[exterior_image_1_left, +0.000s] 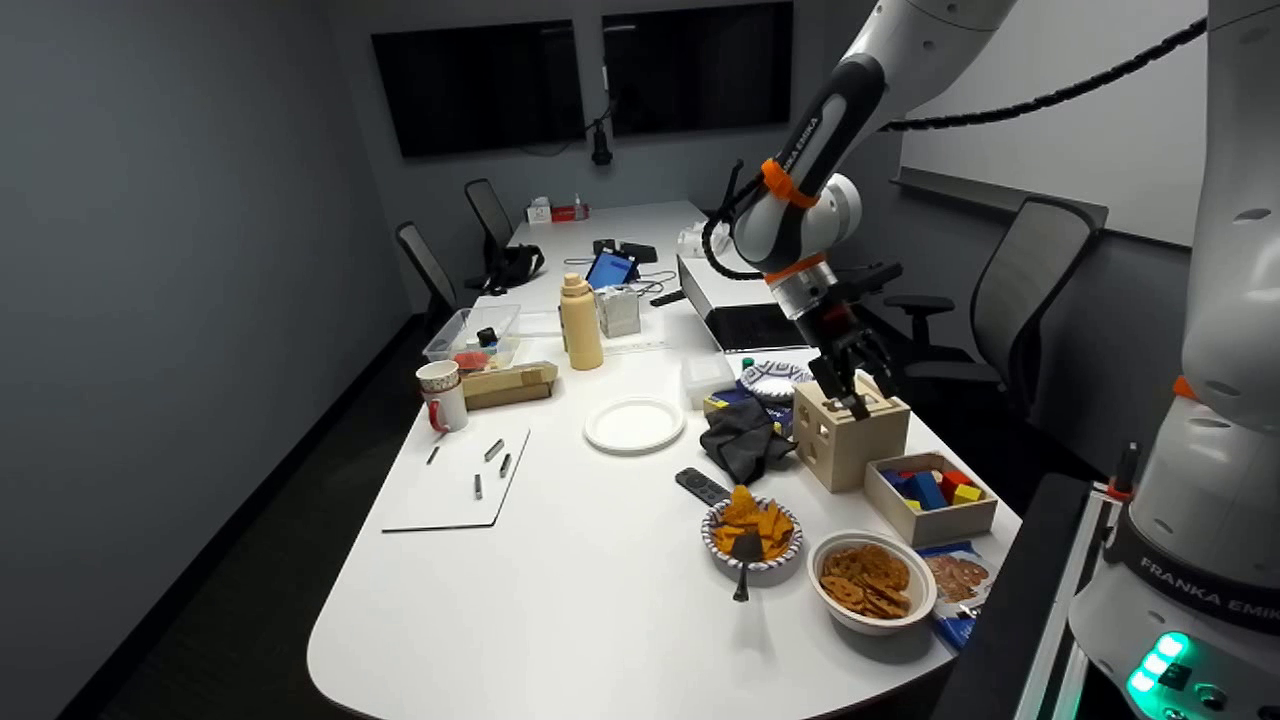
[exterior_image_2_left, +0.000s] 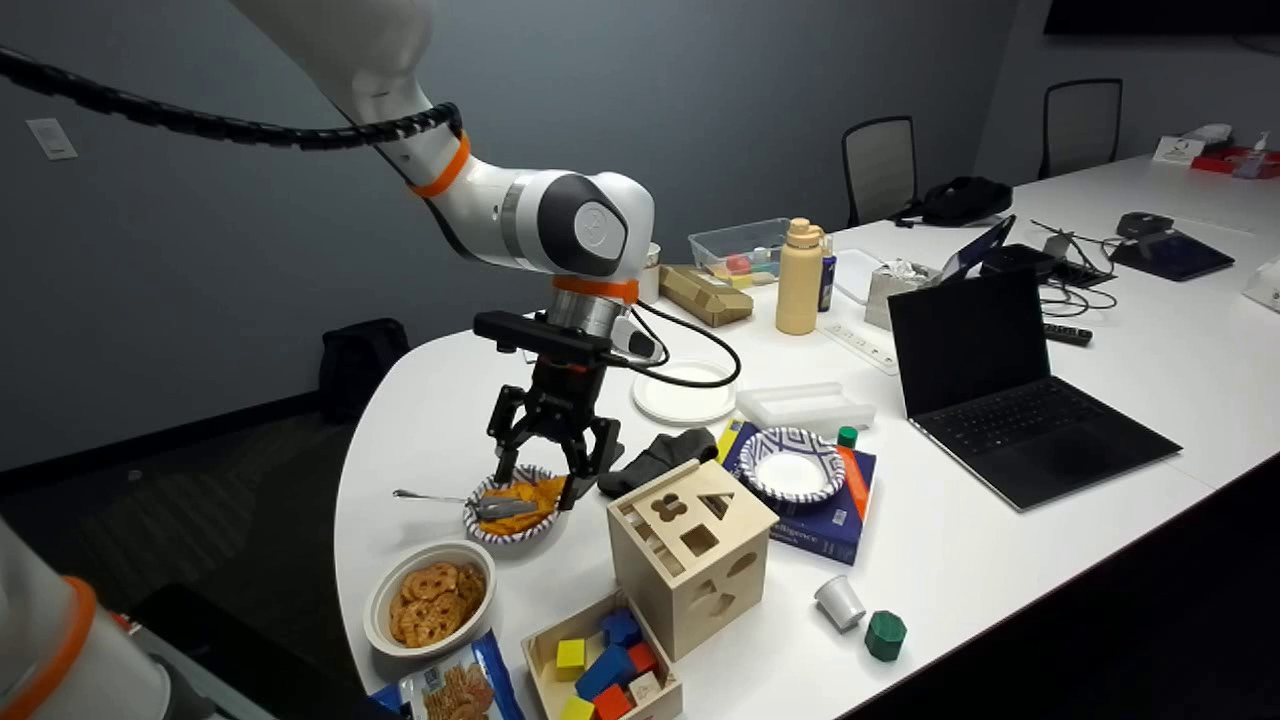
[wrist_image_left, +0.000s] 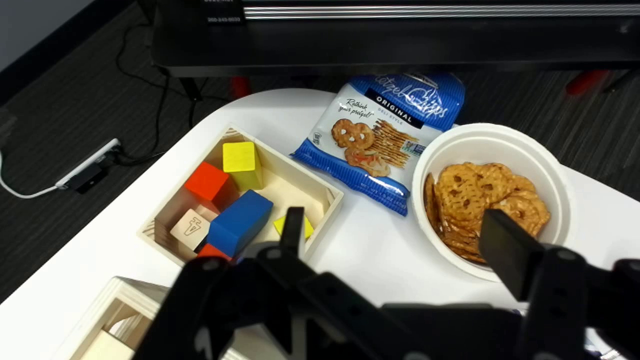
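My gripper (exterior_image_2_left: 540, 474) stands open above the table, its black fingers spread with nothing between them. In the wrist view the fingers (wrist_image_left: 508, 252) show against the white bowl (wrist_image_left: 567, 207) of pretzel crisps and the bare table. A small wooden box (wrist_image_left: 327, 225) holds red, blue, yellow and plain blocks. The wooden shape-sorter cube (exterior_image_2_left: 684, 564) stands beside that box, with cut-out holes in its top and side. A patterned bowl (exterior_image_1_left: 713, 550) contains orange chips and a spoon (exterior_image_1_left: 743, 581). By the white bowl lies a blue pretzel bag (wrist_image_left: 384, 144).
A black cloth (exterior_image_1_left: 746, 440), remote (exterior_image_1_left: 702, 486), white plate (exterior_image_1_left: 633, 426) and blue book (exterior_image_2_left: 828, 528) with a patterned bowl lie around the middle. An open laptop (exterior_image_2_left: 1044, 432) and a tan bottle (exterior_image_2_left: 798, 282) stand farther back. The table's front left is clear.
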